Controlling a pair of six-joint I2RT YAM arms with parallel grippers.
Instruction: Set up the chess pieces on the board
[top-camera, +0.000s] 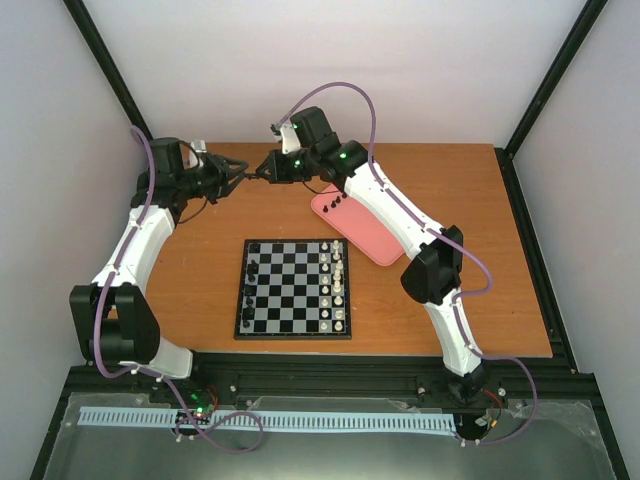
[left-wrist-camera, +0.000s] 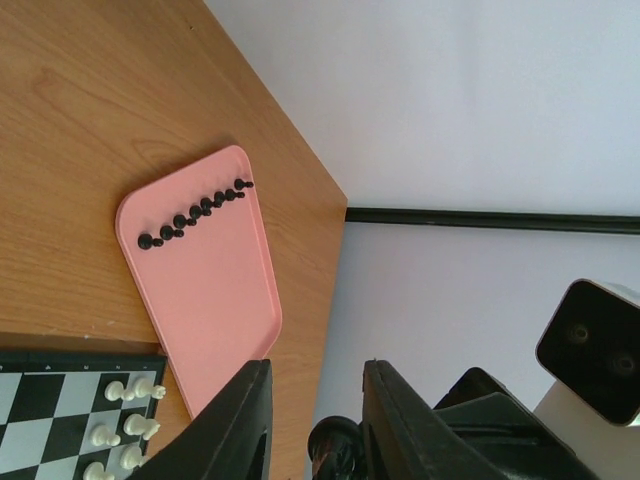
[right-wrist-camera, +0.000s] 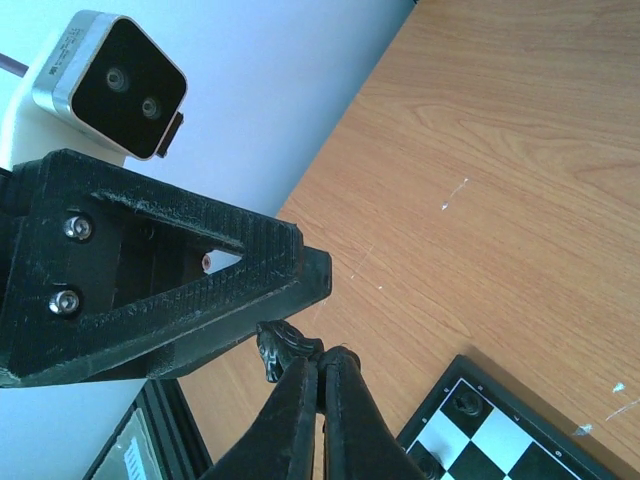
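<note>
Above the far left of the table, my two grippers meet nearly tip to tip. My right gripper is shut, and a dark chess piece (right-wrist-camera: 283, 345) at its fingertips sticks out sideways past them. The left gripper has its fingers apart. That same piece (left-wrist-camera: 334, 440) shows beside its right-hand finger, with a gap to the other finger. The chessboard (top-camera: 295, 242) lies below, white pieces (top-camera: 325, 290) in two columns on its right side and black pieces (top-camera: 249, 290) on its left. Several black pieces (left-wrist-camera: 195, 212) lie in a row on the pink tray (left-wrist-camera: 205, 310).
The pink tray stands right of and behind the board, partly under my right arm (top-camera: 400, 215). Bare wood (top-camera: 450, 190) is free at the right and behind the board. Walls close in at both sides and the back.
</note>
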